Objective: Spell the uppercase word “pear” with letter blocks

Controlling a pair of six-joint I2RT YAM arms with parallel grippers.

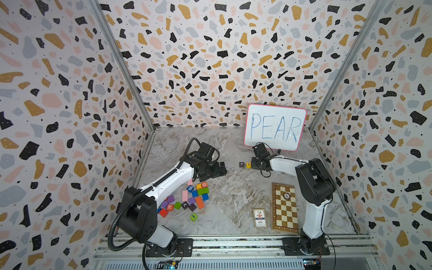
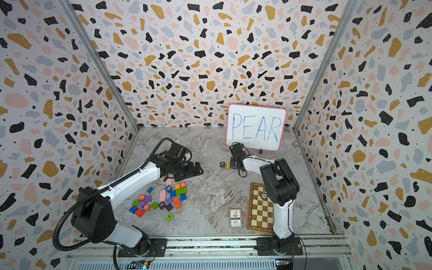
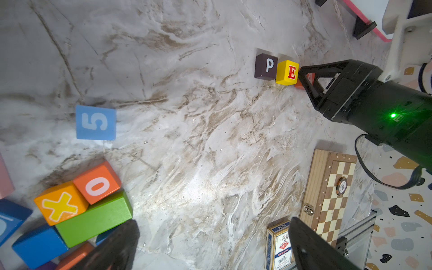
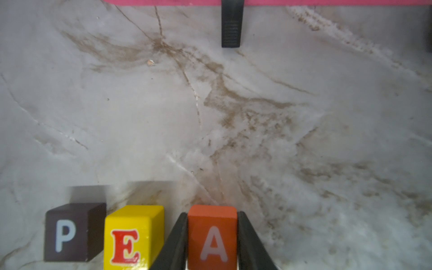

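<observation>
In the right wrist view the orange A block [image 4: 212, 247] is pinched in my right gripper, its letter upright. To its left sit the yellow E block [image 4: 128, 243] and the dark P block [image 4: 67, 234], side by side with a small gap. A narrow gap separates E from the right gripper's near finger; whether A touches the table I cannot tell. My left gripper is open and empty, over bare marble. An orange-red R block [image 1: 169, 207] lies in the cluster at the left, near the left arm.
A whiteboard [image 1: 274, 127] reading PEAR stands behind the row. A chessboard [image 1: 284, 207] and card box [image 1: 259, 218] lie at front right. Several mixed blocks, including a green one [image 3: 94, 220], fill the left; a blue 5 block [image 3: 95, 122] lies apart. The middle is clear.
</observation>
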